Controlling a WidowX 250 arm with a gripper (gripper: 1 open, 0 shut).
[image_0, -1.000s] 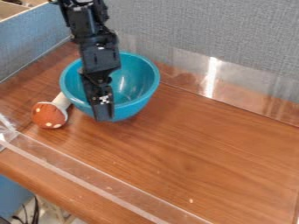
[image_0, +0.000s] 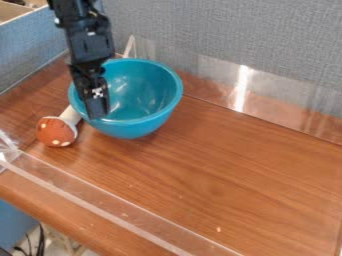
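A teal plastic bowl (image_0: 140, 105) stands on the wooden table at the upper left. My black gripper (image_0: 96, 105) hangs open over the bowl's left side, its fingers pointing down at about rim height; whether they touch the bowl is not clear. An orange-capped object with a white shaft (image_0: 58, 130) lies just left of the bowl, partly hidden behind it.
A clear plastic edge runs along the table's (image_0: 227, 190) front left, with cables below. A grey wall (image_0: 241, 40) closes the back, and a light blue panel stands at the far left. The table's right half is clear.
My gripper has risen and shifted slightly left, away from the front of the bowl's interior. The bowl and the orange-capped object look the same.
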